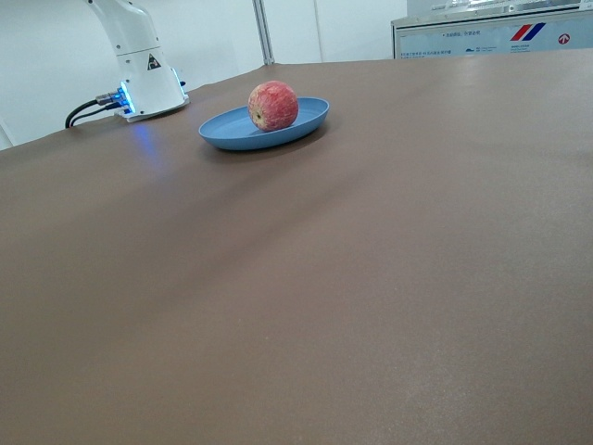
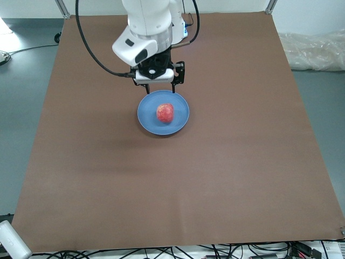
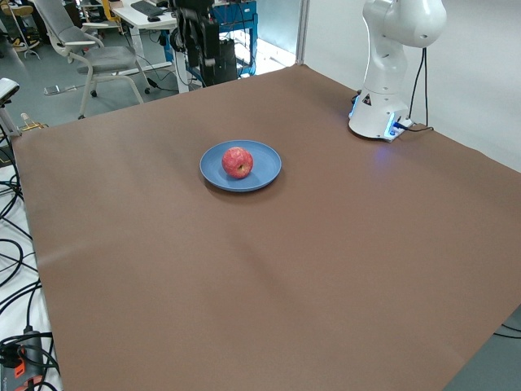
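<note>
A red apple (image 2: 165, 113) rests on a blue plate (image 2: 151, 123) on the brown table; both also show in the top view and the right view. My gripper (image 2: 160, 89) hangs above and behind the plate in the left view, its two black fingers apart, open, with nothing seen between them. The gripper is out of frame in the top and right views.
The brown table (image 2: 178, 183) is otherwise clear all around the plate. Cables run along its near edge in the left view, beyond the tabletop. The arm's white base (image 3: 378, 114) stands at the table's back.
</note>
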